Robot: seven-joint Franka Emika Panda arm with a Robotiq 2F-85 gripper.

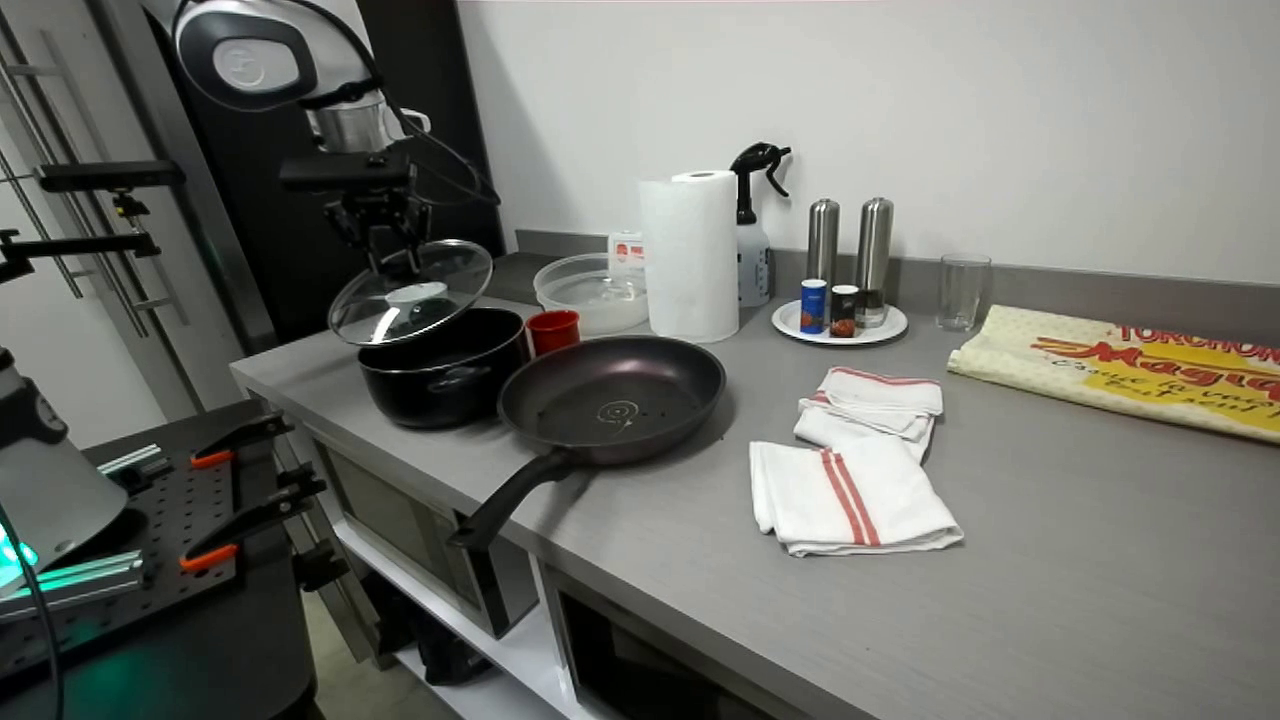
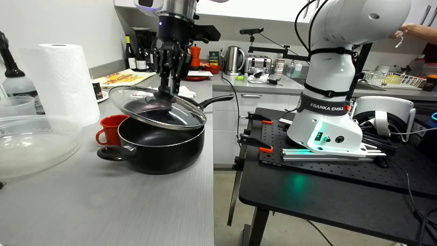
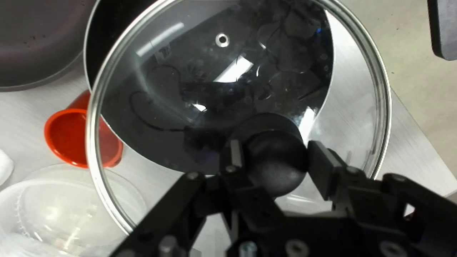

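Note:
A glass lid with a metal rim hangs tilted over the black pot at the counter's left end. My gripper is shut on the lid's round black knob. In exterior view 2 the lid slants down toward the counter's edge, its low side close to the rim of the pot. Whether lid and rim touch there, I cannot tell. Through the glass in the wrist view, the pot's dark inside shows off-centre from the lid, toward the upper left.
A red cup stands right beside the pot, and a frying pan sits close on the same side. Near them are a clear plastic container and a paper towel roll. Folded towels lie farther along the counter.

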